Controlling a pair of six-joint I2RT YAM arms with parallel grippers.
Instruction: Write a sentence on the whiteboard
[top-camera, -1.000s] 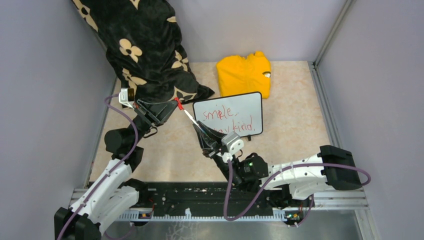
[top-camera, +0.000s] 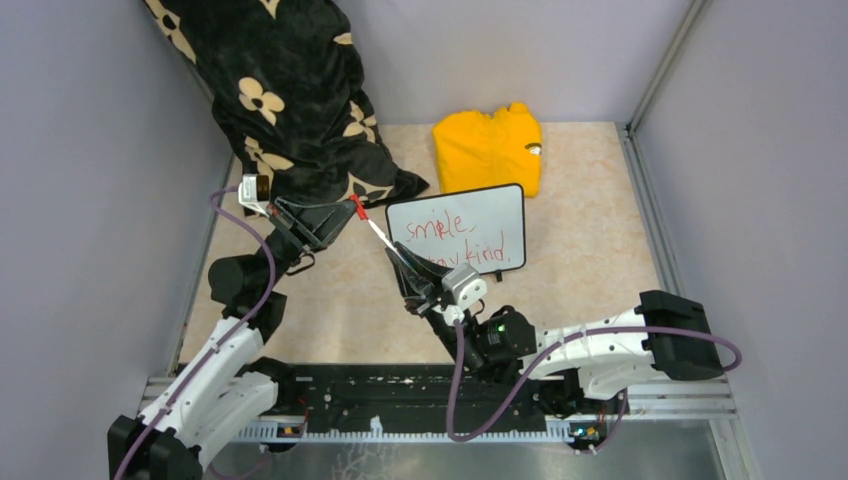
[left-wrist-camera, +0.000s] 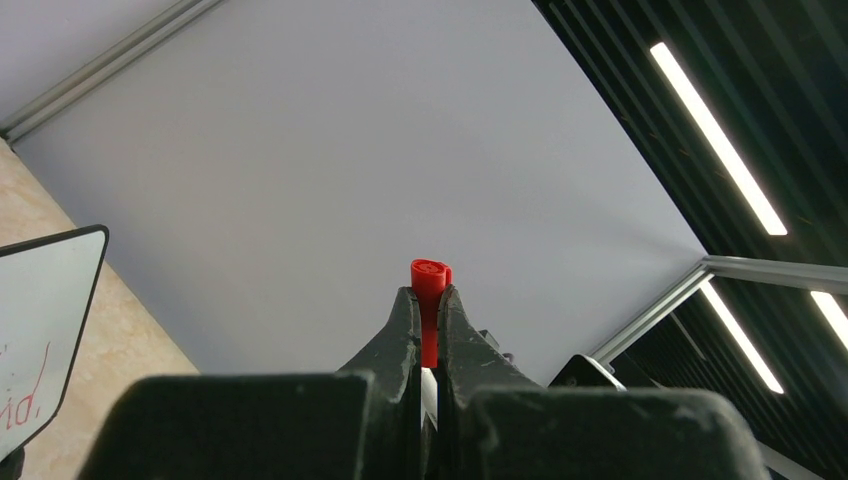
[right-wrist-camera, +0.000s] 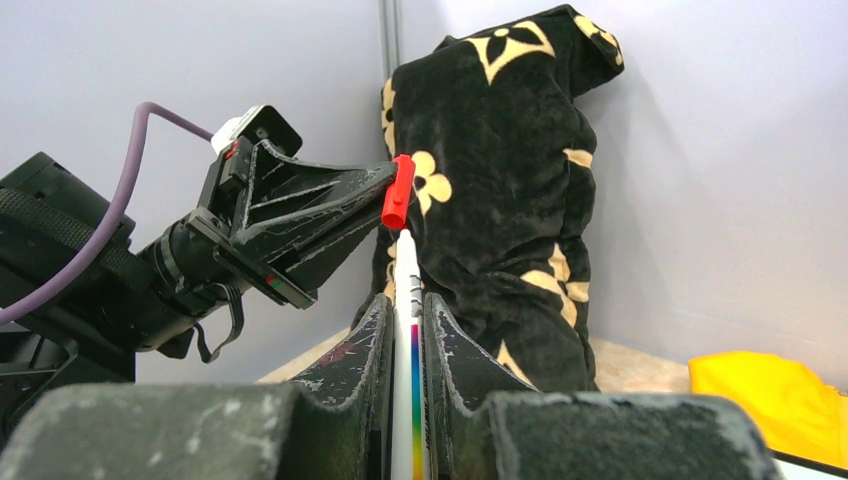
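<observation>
The whiteboard (top-camera: 478, 208) stands past the right gripper in the top view, with red handwriting that reads "smile," and a lower line ending in "kind", partly hidden by my right arm. My right gripper is shut on a white marker (right-wrist-camera: 404, 268), which points up toward the left gripper. A red cap (left-wrist-camera: 429, 285) is pinched between the fingertips of my left gripper (top-camera: 352, 205), which is shut. Cap and marker tip meet or nearly meet in the right wrist view; whether the tip sits inside the cap I cannot tell.
A yellow cloth (top-camera: 490, 150) lies behind the whiteboard. At the back left hangs a dark patterned blanket (top-camera: 290, 100), close behind the left gripper. Bare tabletop (top-camera: 590, 220) shows to the right of the board.
Both arms, the cap and the marker look almost unmoved; the right gripper may have shifted very slightly.
</observation>
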